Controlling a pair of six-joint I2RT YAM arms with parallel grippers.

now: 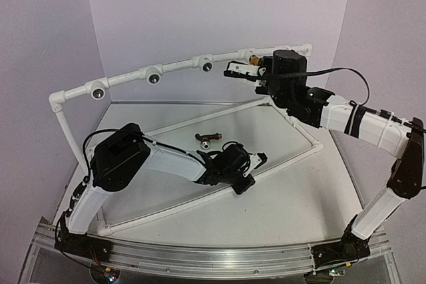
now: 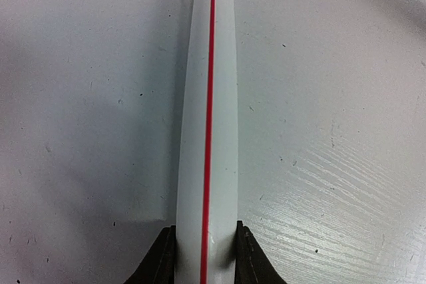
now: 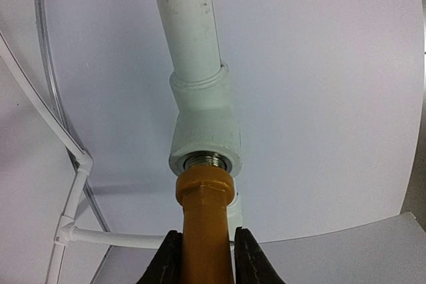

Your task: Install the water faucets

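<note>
An orange-brown faucet (image 3: 208,231) is held by my right gripper, shut around its body. Its threaded end meets the mouth of a white tee (image 3: 205,144) on the upper pipe, with some thread showing between them. In the top view this faucet (image 1: 254,60) is mostly hidden by the right arm. My left gripper is shut on the frame's front white pipe (image 2: 223,98), which has a red stripe along it. A second, brown faucet (image 1: 212,138) lies on the table behind the left gripper.
Along the upper pipe (image 1: 176,66), tees to the left, such as the leftmost tee (image 1: 98,90), face forward with empty mouths. The left arm (image 1: 173,161) crosses the frame's interior. Bare table (image 1: 293,204) shows at front right.
</note>
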